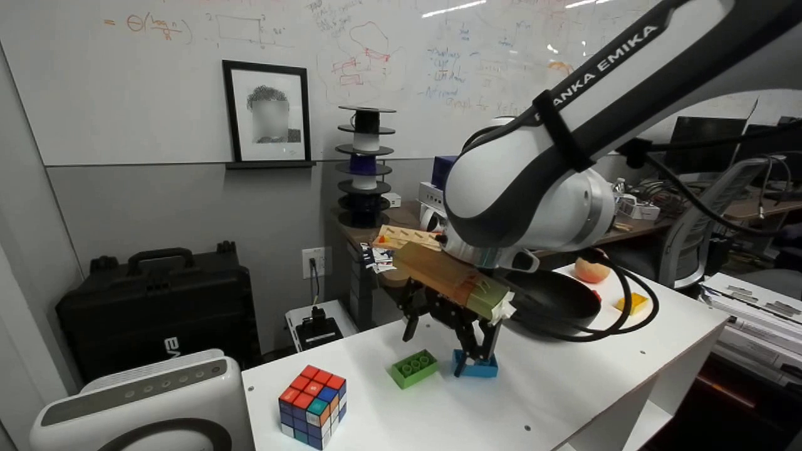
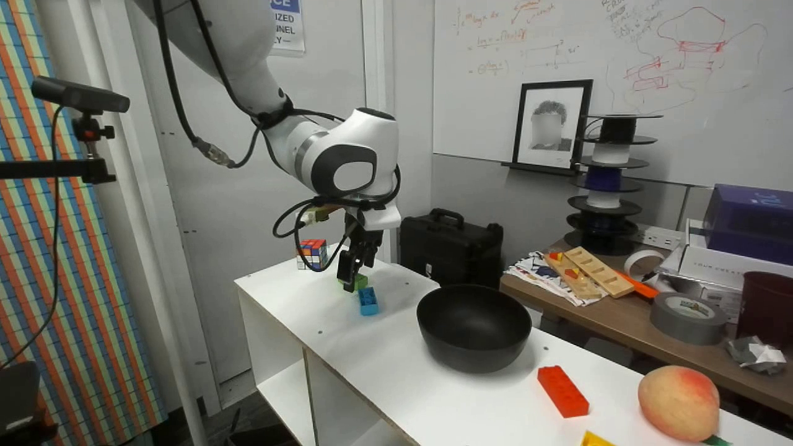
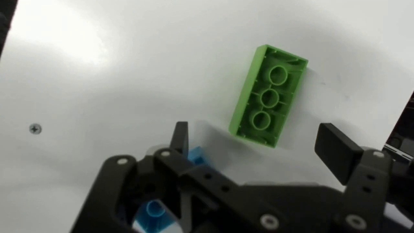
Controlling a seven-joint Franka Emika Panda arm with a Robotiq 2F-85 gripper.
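Observation:
My gripper is open above the white table, its black fingers spread wide with nothing held between them. A green brick lies on the table with its hollow side up, just ahead of the fingers in the wrist view. Under one finger and the linkage, a blue brick is partly hidden; exterior view 1 shows this blue brick behind a fingertip, to the right of the green brick. Whether that finger touches it, I cannot tell.
A Rubik's cube sits at the table's left end. Toward the other end stand a black bowl, a red brick, a peach and a yellow object. Bare table lies along the near edge.

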